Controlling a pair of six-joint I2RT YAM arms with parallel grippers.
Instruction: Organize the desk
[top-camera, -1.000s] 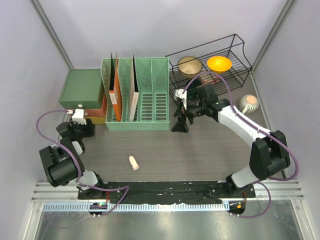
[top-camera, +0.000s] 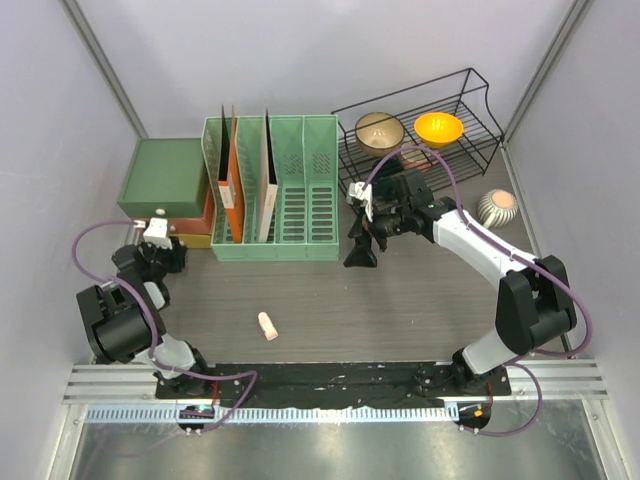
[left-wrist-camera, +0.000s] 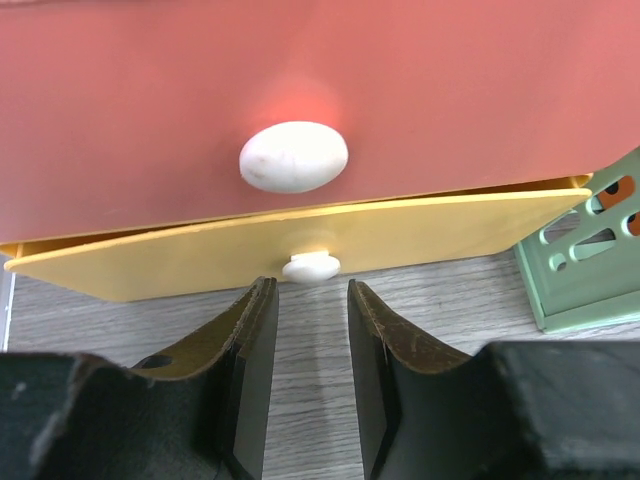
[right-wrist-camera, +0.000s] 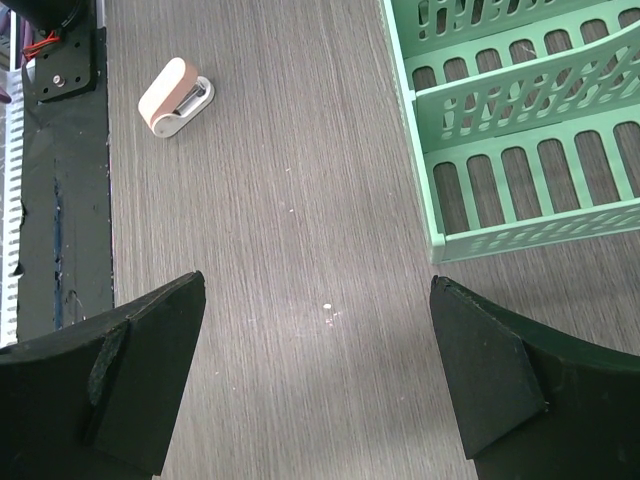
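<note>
A small drawer unit with a green top stands at the left. In the left wrist view its red drawer with a white oval knob is above a yellow drawer, whose white knob sits just beyond my left gripper. That gripper's fingers are apart, with a gap below the knob and nothing seen held. My right gripper is open and empty over the desk. A pale pink-and-white stapler-like object lies on the desk.
A green organizer holding several upright folders stands beside the drawers. A wire rack with two bowls is at back right, near a striped round object. The front middle desk is mostly clear.
My left arm has shifted slightly toward the back, at the drawers, compared with one second ago. The right arm looks practically unchanged.
</note>
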